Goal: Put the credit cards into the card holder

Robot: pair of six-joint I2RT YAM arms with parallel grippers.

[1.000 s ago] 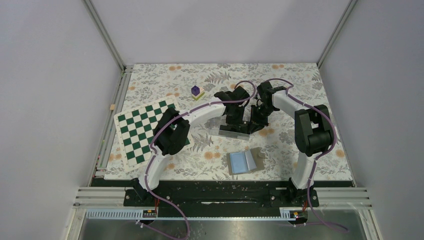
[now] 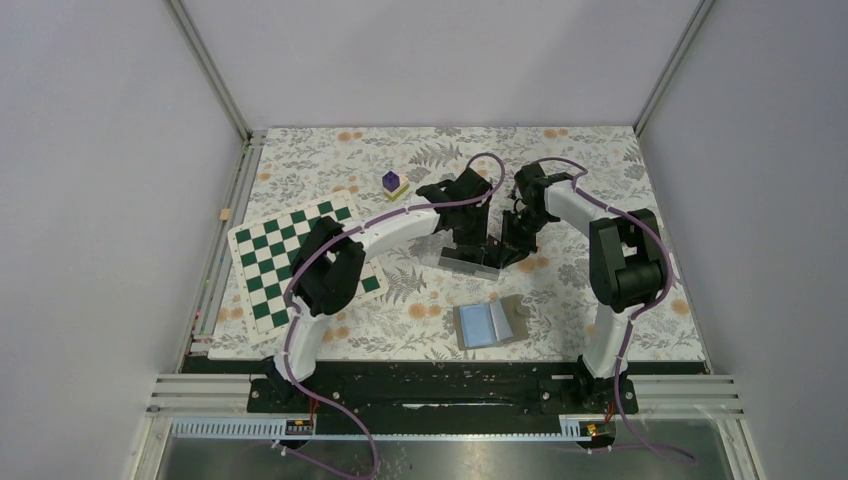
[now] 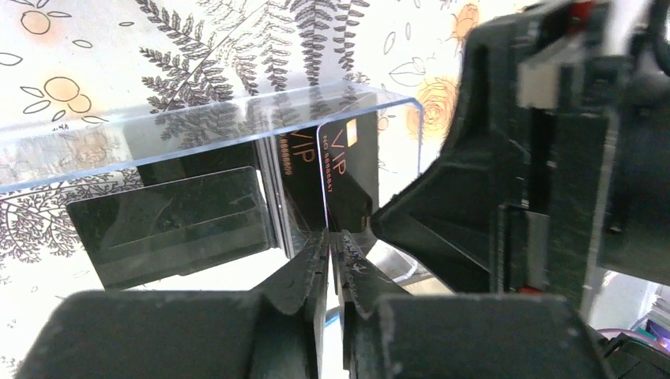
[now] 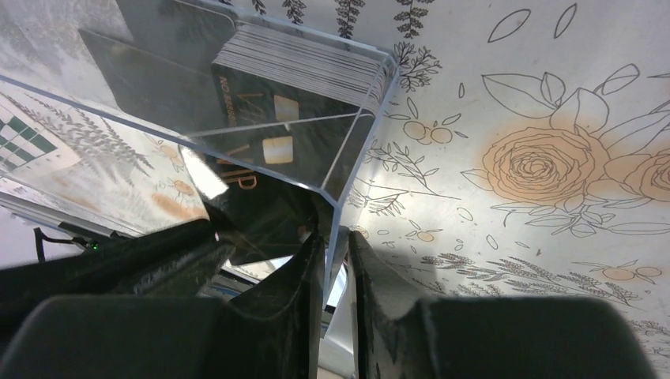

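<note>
Inside a clear box (image 3: 237, 122) stands a stack of black credit cards (image 4: 296, 67) marked VIP. One black card (image 3: 351, 170) leans apart at the right end of the stack. At its lower edge are the fingertips of my left gripper, with only a narrow gap between them; whether they grip the card cannot be told. My right gripper is shut on the box's clear wall at one corner. An open fold-out with a pale blue panel (image 2: 477, 325), perhaps the card holder, lies nearer the table's front.
A checkered board (image 2: 265, 265) lies to the left, partly under the left arm. A small purple and yellow block (image 2: 392, 183) sits behind it. Both grippers crowd close together over the box. Free table lies at the back and right.
My left arm has shifted slightly leftward in the top view during the last second. The right arm and the clear box stay put.
</note>
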